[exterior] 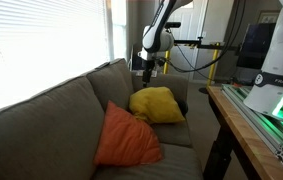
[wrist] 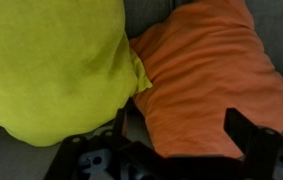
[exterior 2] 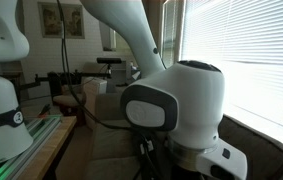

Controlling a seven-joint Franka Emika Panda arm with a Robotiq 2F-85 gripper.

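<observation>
A yellow pillow (exterior: 156, 105) lies on the couch seat, with an orange pillow (exterior: 128, 137) beside it, nearer the exterior view 1 camera. Seen from the wrist, the yellow pillow (wrist: 56, 60) fills the left side and the orange pillow (wrist: 211, 75) the right, their edges meeting near the middle. My gripper stands open above them, its fingers wide apart with nothing held. In exterior view 1 the gripper is small and dark against the far end of the couch, above and beyond the yellow pillow.
The grey couch (exterior: 41, 125) has a high back along the window blinds (exterior: 41, 45). A wooden table (exterior: 251, 140) edges the right side. A dark cable loops from the white arm (exterior 2: 186, 105), which blocks much of exterior view 2.
</observation>
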